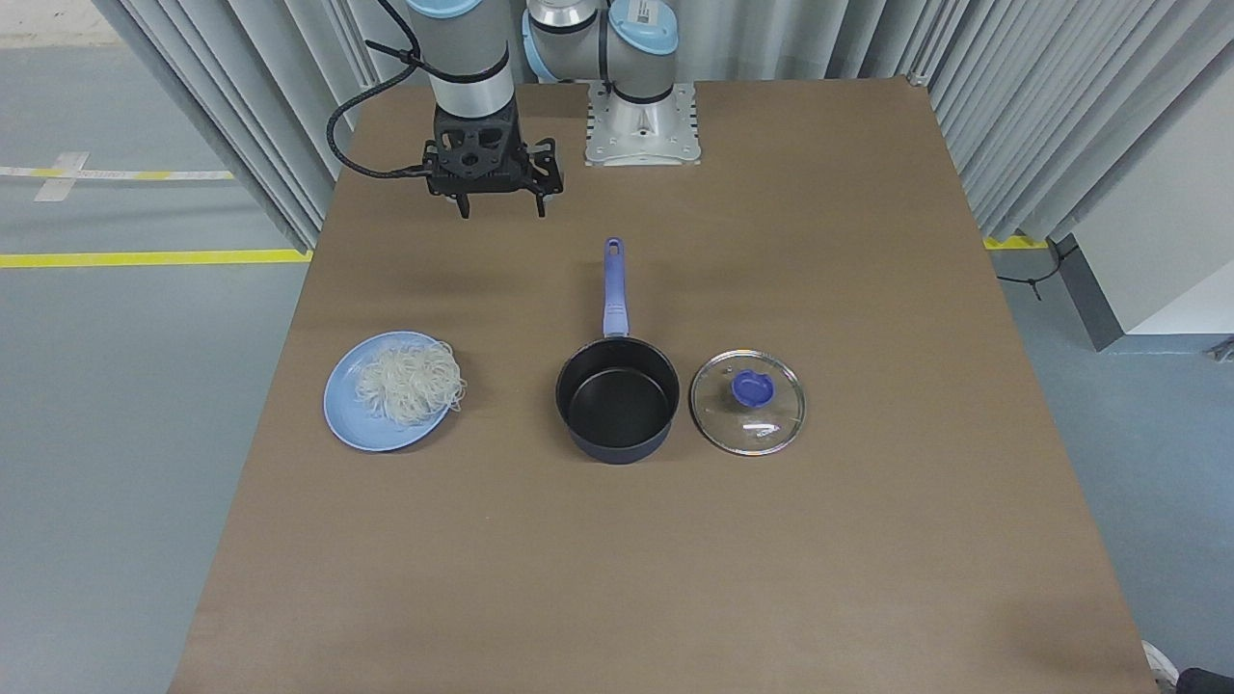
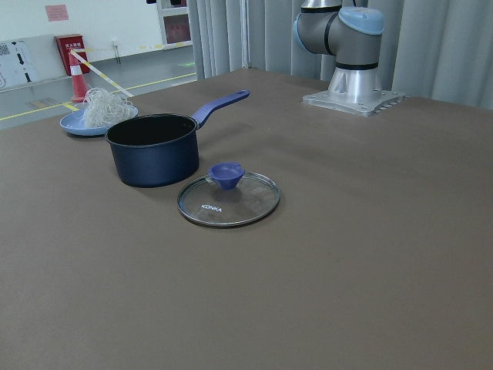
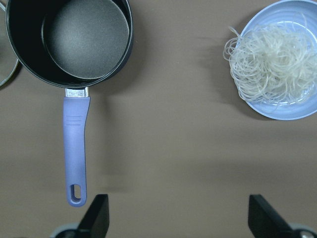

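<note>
A dark saucepan (image 1: 616,399) (image 2: 154,158) (image 3: 84,39) with a blue handle (image 1: 614,287) (image 3: 74,144) stands empty mid-table. Left of it in the front view, a blue plate (image 1: 347,411) (image 3: 277,113) holds pale noodles (image 1: 411,382) (image 3: 272,67). A glass lid (image 1: 723,422) (image 2: 231,208) with a blue knob (image 1: 753,388) lies flat at the pan's right. My gripper (image 1: 502,206) hangs open above the table, behind the plate and pan, its fingers apart with nothing between them.
The table (image 1: 671,555) is clear at the front, the far right and around the robot's white base plate (image 1: 642,139). Curtains stand behind it.
</note>
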